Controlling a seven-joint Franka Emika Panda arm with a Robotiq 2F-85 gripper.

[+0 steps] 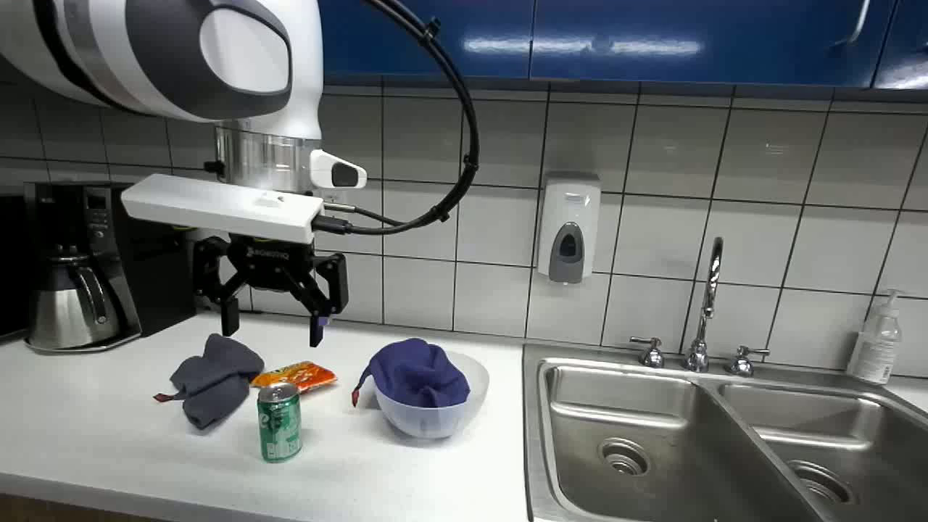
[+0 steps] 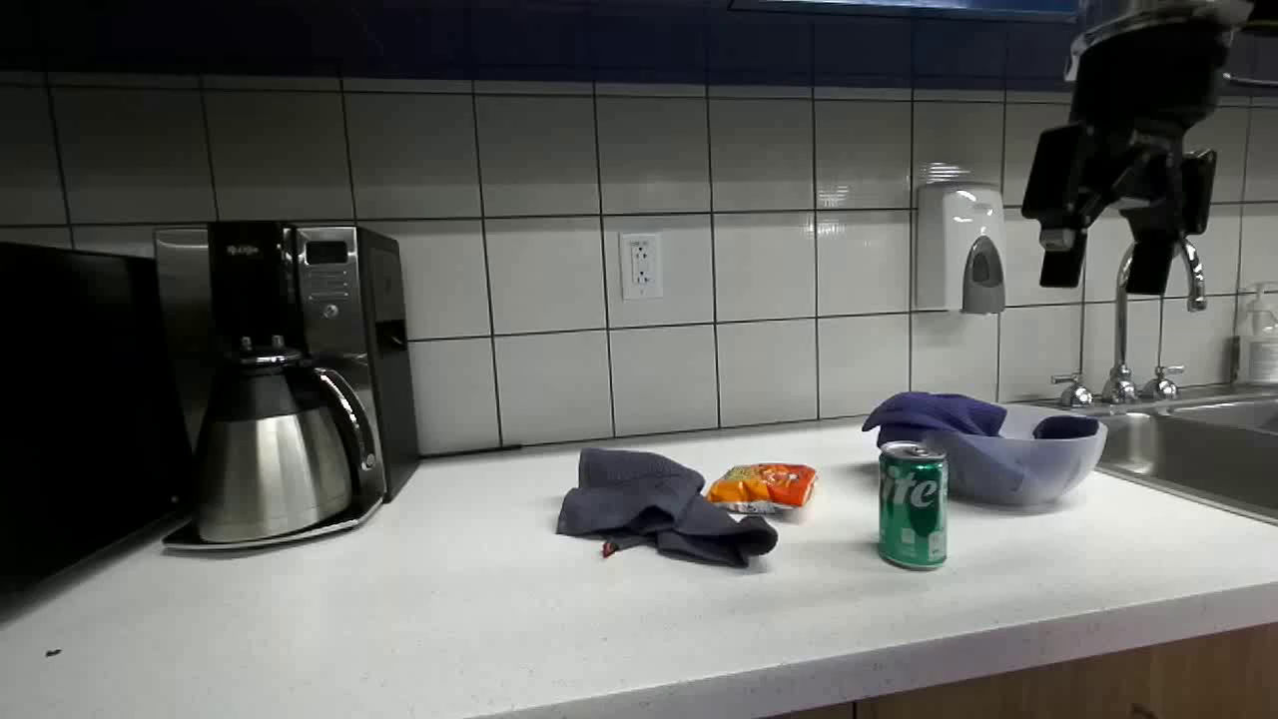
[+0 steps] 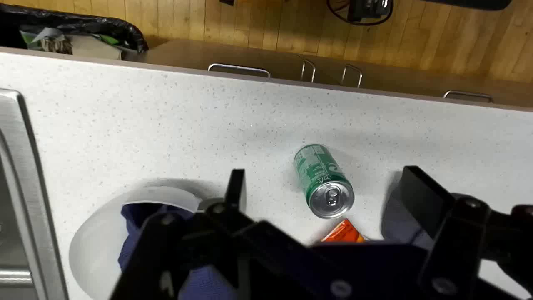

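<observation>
My gripper (image 1: pixel 273 329) hangs open above the counter, its fingers wide apart with nothing between them. A green soda can (image 2: pixel 913 508) stands upright on the counter; in the wrist view the can (image 3: pixel 320 172) shows between the two fingertips, well below them. Behind it lies an orange snack bag (image 1: pixel 296 377). A dark grey cloth (image 1: pixel 217 379) is crumpled to the left of the bag. To the right, a translucent white bowl (image 1: pixel 426 422) holds a purple-blue cloth (image 1: pixel 415 374), part of which droops over the rim. In the wrist view, my gripper hides much of the bag and bowl.
A steel double sink (image 1: pixel 631 435) with a faucet (image 1: pixel 707 304) lies right of the bowl. At the far left stands a coffee maker with a steel carafe (image 2: pixel 276 461). A soap dispenser (image 1: pixel 569 228) is on the tiled wall. The counter's front left is clear.
</observation>
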